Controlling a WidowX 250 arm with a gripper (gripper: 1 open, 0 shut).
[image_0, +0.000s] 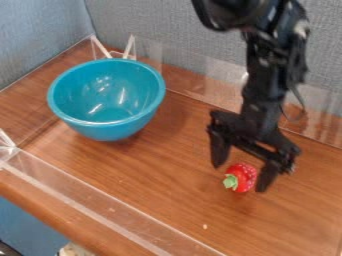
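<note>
A red strawberry with a green top lies on the wooden table at the right. My black gripper is low over it, open, with one finger on either side of the berry. A turquoise bowl stands at the upper left of the table, empty.
Clear plastic barriers edge the table along the back and front left, and grey fabric panels stand behind. The wooden table is bare in the middle and front.
</note>
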